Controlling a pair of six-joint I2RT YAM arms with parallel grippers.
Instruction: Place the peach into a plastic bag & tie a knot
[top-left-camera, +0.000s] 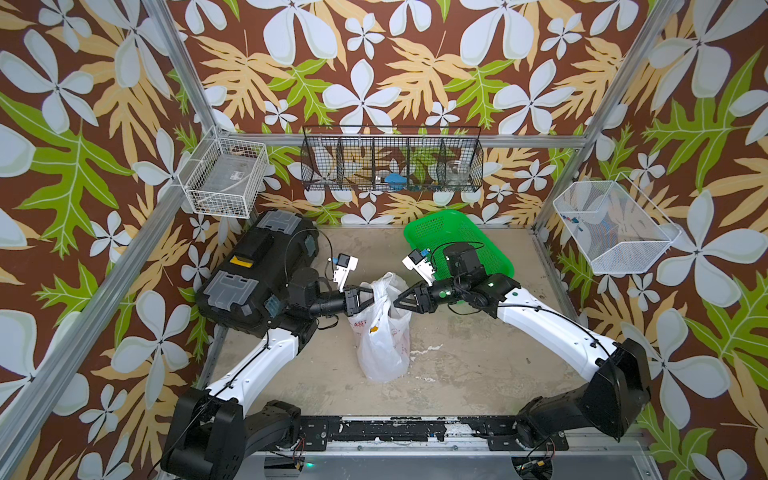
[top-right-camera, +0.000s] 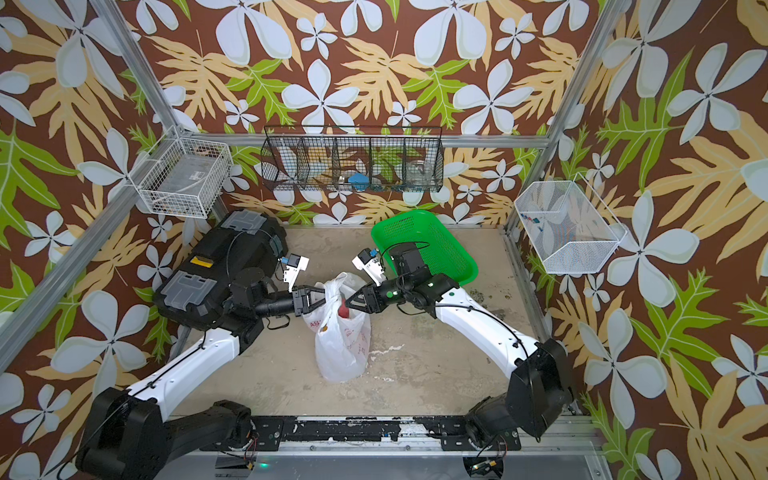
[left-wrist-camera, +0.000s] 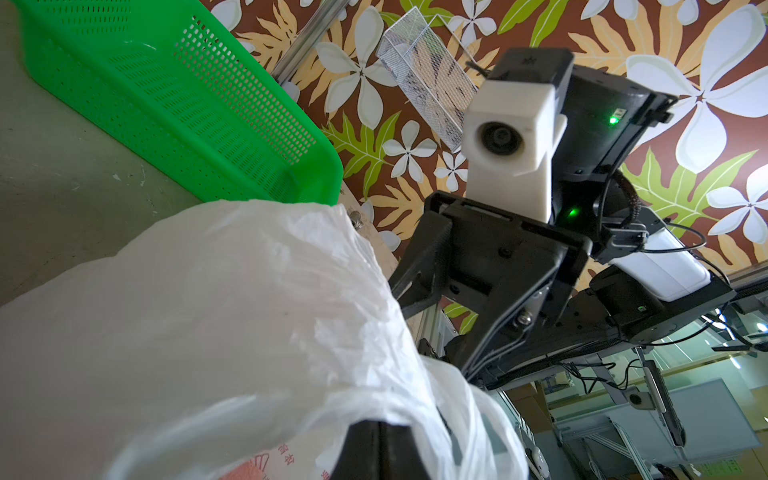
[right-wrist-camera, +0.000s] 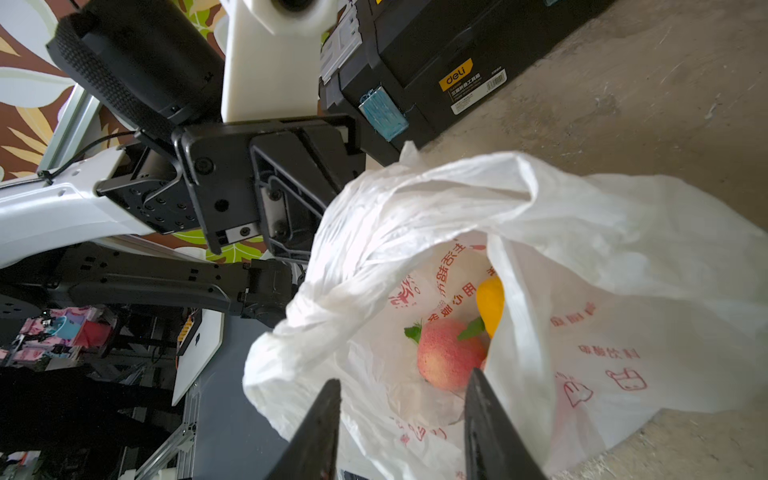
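Observation:
A white plastic bag (top-left-camera: 380, 344) stands mid-table, its top gathered at my left gripper, which is shut on it in the left wrist view. Inside, in the right wrist view, lie a pink peach (right-wrist-camera: 448, 356) with green leaves and a yellow fruit (right-wrist-camera: 489, 297), partly hidden by the plastic. My right gripper is at the bag's opening on the right, fingers apart, with loose plastic beyond them.
A green basket (top-left-camera: 472, 232) stands behind my right arm, a black toolbox (top-left-camera: 240, 280) at the left. Wire baskets (top-left-camera: 392, 164) hang on the walls. The front table is clear beside the bag.

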